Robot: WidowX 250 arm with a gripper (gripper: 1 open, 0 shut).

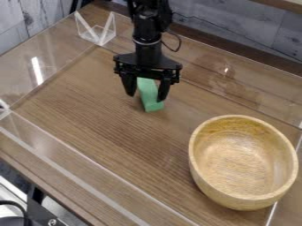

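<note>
My black gripper (147, 86) points down at the upper middle of the wooden table, its fingers open on either side of a small green object (148, 101). The green object lies on the table beneath the gripper, partly hidden by it. Whether the fingers touch it I cannot tell.
A large beige bowl (241, 192) sits at the lower right. The table (94, 141) is clear at the lower left and in the lower middle, but a transparent stand stands at the upper left. A grey wood-plank wall (253, 40) runs along the back right. A black cable lies off the table at the bottom left corner.
</note>
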